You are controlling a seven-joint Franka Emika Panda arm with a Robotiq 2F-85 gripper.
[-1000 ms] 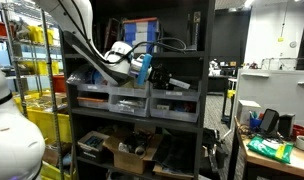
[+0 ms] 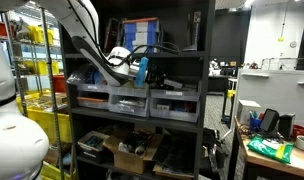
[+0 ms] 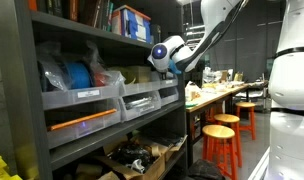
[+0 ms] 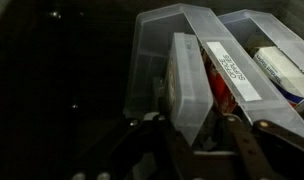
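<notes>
My gripper shows at the bottom of the wrist view, dark and poorly lit. A pale, narrow box (image 4: 195,88) stands on end right at its fingers, inside a grey bin (image 4: 149,48) with a white label. Whether the fingers press on the box is too dark to tell. In exterior view 1 the gripper (image 2: 162,80) is at the row of bins on the middle shelf, over the right-hand bin (image 2: 174,107). From exterior view 2 the arm (image 3: 175,50) reaches to the far end of that row, its fingers hidden.
A neighbouring bin holds a white and blue box (image 4: 282,70). An upper shelf (image 2: 117,10) stands close above the arm. Below are cardboard boxes (image 2: 130,158) with loose items. A wooden table (image 2: 282,158) is at the right.
The wrist and gripper have dipped slightly toward the right-hand bin in exterior view 1. The bins and shelves look unchanged.
</notes>
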